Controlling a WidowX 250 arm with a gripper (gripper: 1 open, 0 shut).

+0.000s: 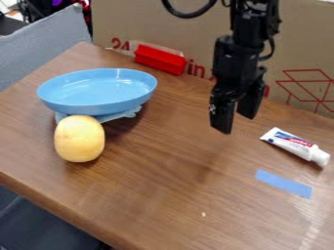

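Observation:
The black gripper (233, 115) hangs over the right half of the wooden table, fingers apart with nothing between them. A white toothpaste tube (296, 146) lies to its right. On the left are a light blue bowl (97, 90), raised on a pale blue support, and a yellow potato-like object (80, 139) in front of it.
A red box (159, 59) lies at the back, against a cardboard panel (311, 73). A strip of blue tape (283, 183) is on the table at the right. The centre and front of the table are clear.

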